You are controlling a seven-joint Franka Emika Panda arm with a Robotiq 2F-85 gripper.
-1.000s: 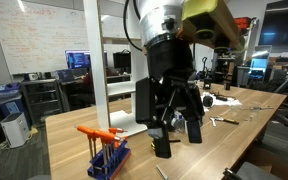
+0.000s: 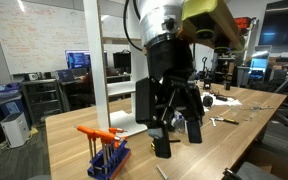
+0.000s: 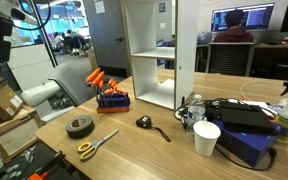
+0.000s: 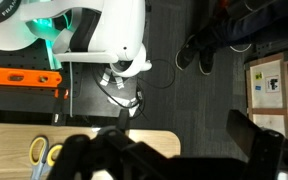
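Note:
My gripper (image 2: 177, 138) hangs in front of the camera in the first exterior view, its two dark fingers apart and nothing between them. Only part of the arm (image 3: 14, 55) shows at the upper left of the second exterior view. From the wrist, the open gripper faces the floor beside the wooden table (image 4: 149, 138). Scissors with yellow handles (image 3: 87, 151) lie near the table's front left edge. Behind them is a dark roll of tape (image 3: 80, 126). Orange-handled tools (image 3: 99, 78) stand in a blue and red rack (image 3: 114, 101).
A white shelf unit (image 3: 156, 95) stands at the back. A small black object (image 3: 145, 122) lies mid-table. To the right are a clear bottle (image 3: 195, 112), a white cup (image 3: 206, 138) and a blue box (image 3: 246, 148) with a black case (image 3: 239, 115) on top. The front middle of the table is bare.

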